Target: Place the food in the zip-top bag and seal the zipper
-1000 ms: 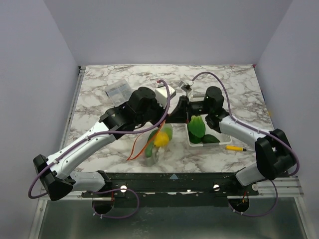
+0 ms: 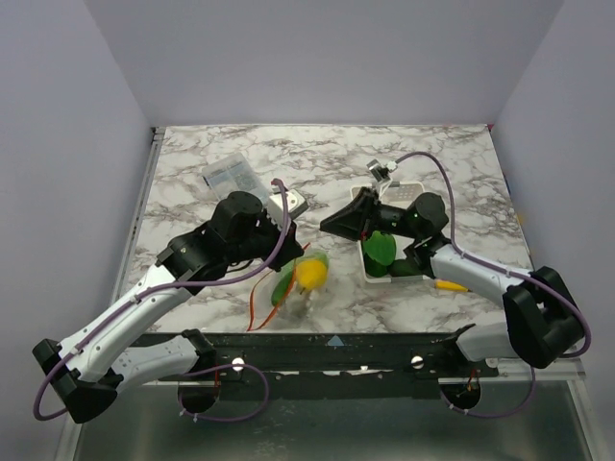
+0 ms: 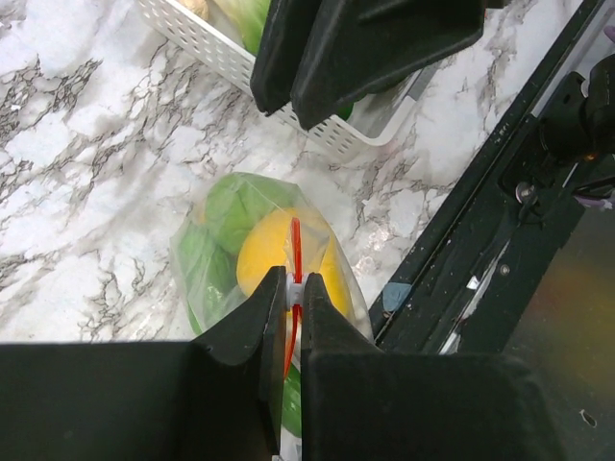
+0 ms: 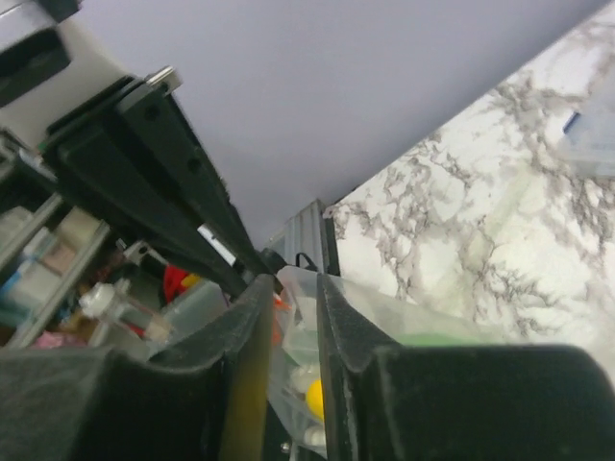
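My left gripper is shut on the red zipper edge of the bag (image 3: 207, 274), which rests on the marble table. Inside show green produce (image 3: 240, 206) and a yellow item (image 2: 310, 274). My right gripper (image 2: 332, 227) hangs to the right of the left one, above the white basket's left edge; in the right wrist view its fingers look a little apart, with no held thing visible between them. The right wrist view is blurred.
A white basket (image 3: 375, 130) with green vegetables stands at the right, behind the right arm. A yellow object (image 2: 450, 285) lies beside it. A clear flat item (image 2: 231, 178) lies at back left; the back table is largely clear.
My left gripper has moved leftward and toward the front with the zipper edge, away from the right gripper. The right arm shifted slightly right.
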